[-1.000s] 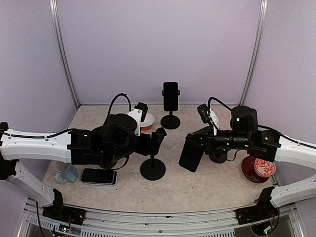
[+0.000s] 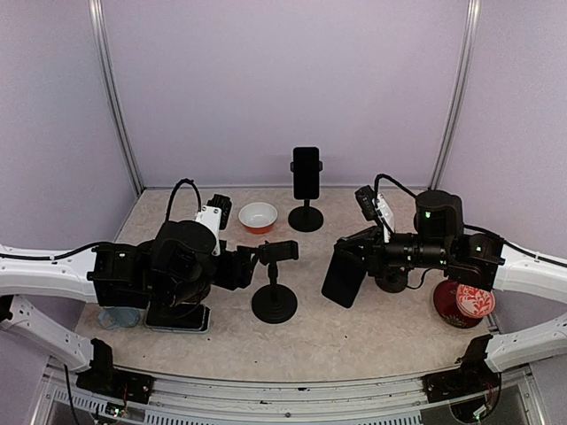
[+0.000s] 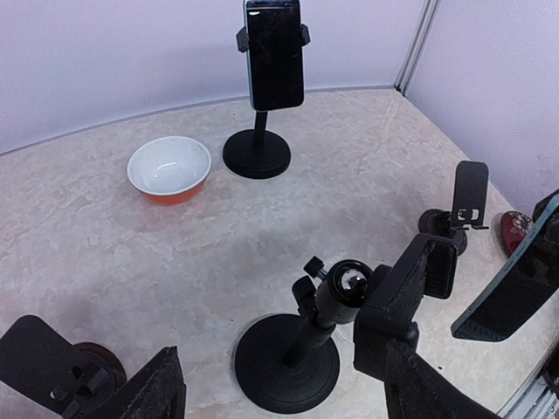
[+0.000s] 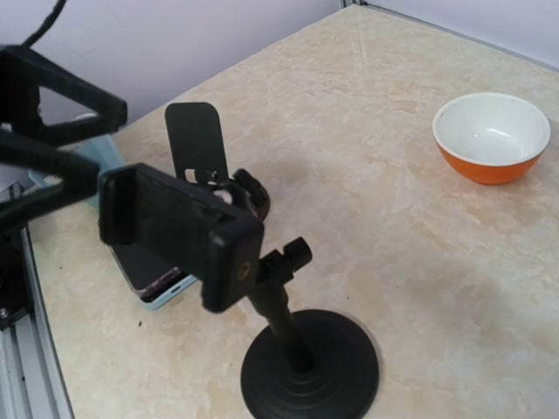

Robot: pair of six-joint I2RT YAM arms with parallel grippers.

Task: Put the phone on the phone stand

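A black phone (image 2: 344, 277) hangs tilted from my right gripper, which is shut on it; its edge (image 3: 505, 279) shows at the right of the left wrist view. A black stand with a clamp holder (image 2: 280, 251) on a round base (image 2: 274, 304) stands in the middle, its holder turned sideways, empty. My left gripper (image 2: 246, 263) is just left of that holder, fingers apart with nothing between them; in the left wrist view the holder (image 3: 389, 314) sits ahead of its right finger. In the right wrist view the left gripper's fingers (image 4: 83, 122) hover beside the holder (image 4: 179, 231).
A stand holding a phone (image 2: 306, 173) is at the back, an orange-white bowl (image 2: 258, 215) left of it. A phone (image 2: 175, 320) and blue mug (image 2: 120, 318) lie front left; red dishes (image 2: 462, 304) are at right, near another stand (image 3: 468, 196).
My left gripper has drawn back leftward from the middle stand's holder, which now shows more fully in the top view. The right gripper and its phone have stayed still.
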